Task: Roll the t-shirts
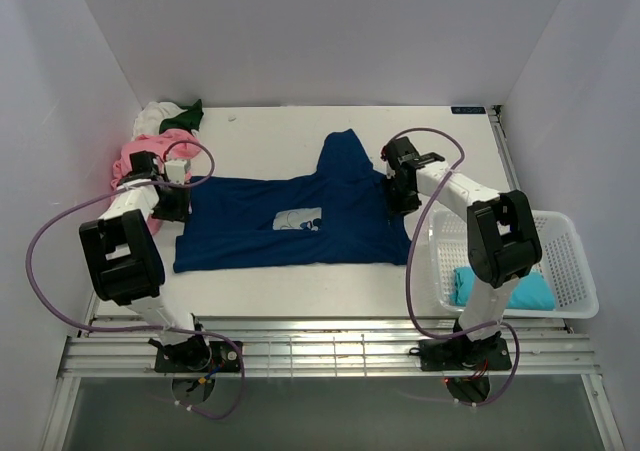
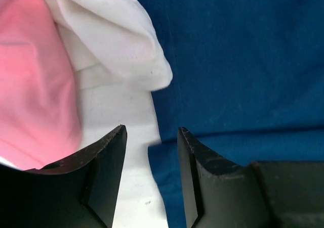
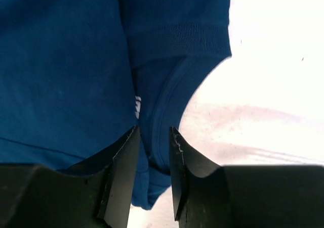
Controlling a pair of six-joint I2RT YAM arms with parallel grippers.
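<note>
A navy blue t-shirt (image 1: 260, 241) lies flat across the table, its lower part folded up under a light printed patch (image 1: 298, 219). One sleeve (image 1: 343, 153) sticks out at the back. My left gripper is open over the shirt's left edge, with the corner of the fold (image 2: 158, 154) showing between its fingers. At the opposite end, my right gripper is open above the collar-side edge. Below it, the ribbed neckline (image 3: 167, 101) and a folded blue end (image 3: 147, 185) are visible. Neither gripper has closed on cloth.
Pink cloth (image 1: 155, 151), white cloth (image 1: 155, 116) and dark green cloth (image 1: 185, 119) are heaped at the back left, close to the left arm. A white basket (image 1: 575, 261) holding a turquoise bundle (image 1: 532, 293) stands at right. Bare table (image 1: 300, 291) lies in front.
</note>
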